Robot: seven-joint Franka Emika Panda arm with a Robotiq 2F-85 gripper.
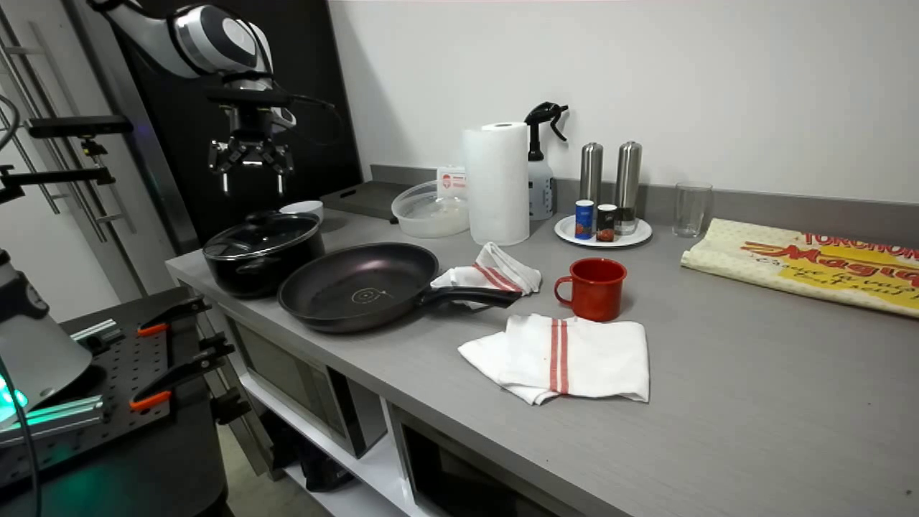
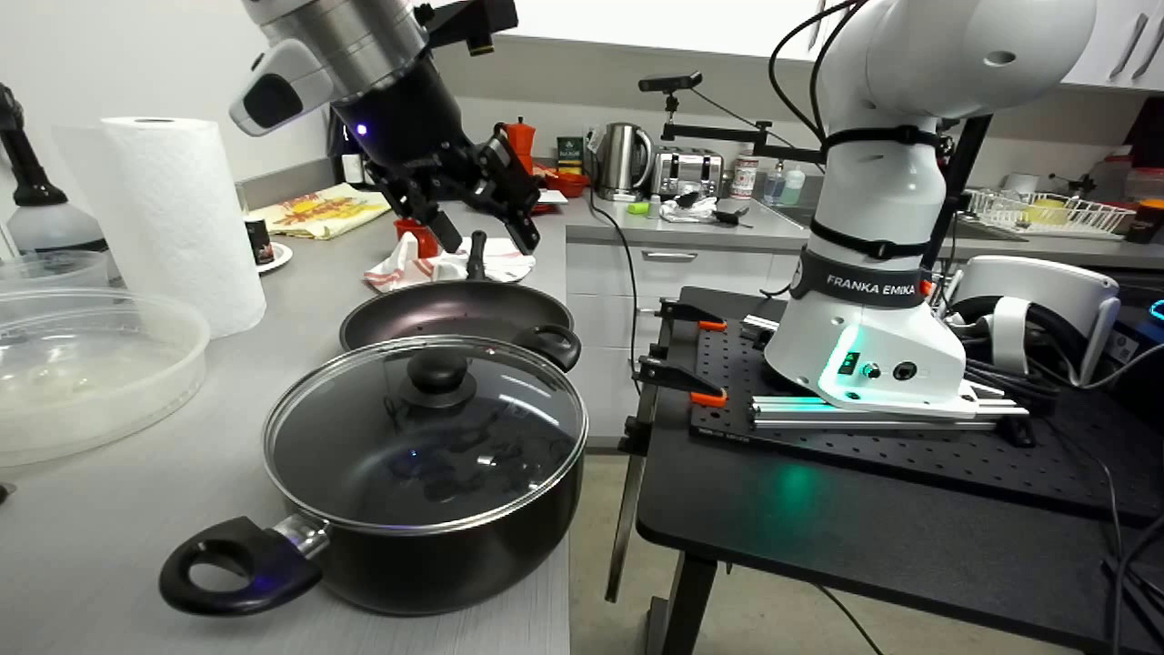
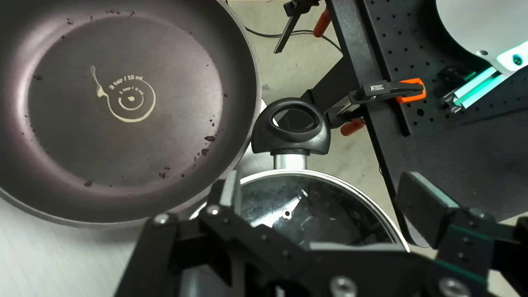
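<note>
My gripper [image 1: 254,185] hangs open above the black pot [image 1: 258,268], well clear of it, with nothing between its fingers. The pot wears a glass lid [image 2: 426,458] with a black knob [image 2: 436,371] at its centre. In the wrist view, the pot's side handle [image 3: 291,143] and part of the lid show beyond the gripper; the knob is hidden there. Right beside the pot stands a frying pan [image 1: 362,289], empty but for dark crumbs [image 3: 210,138] visible in the wrist view.
White striped towels [image 1: 586,357], a red mug [image 1: 596,289], a paper towel roll [image 1: 497,185] and a clear plastic bowl [image 1: 428,214] share the counter. The pan handle [image 1: 474,294] points toward the mug. Clear counter lies at the front right. The pot is close to the counter edge.
</note>
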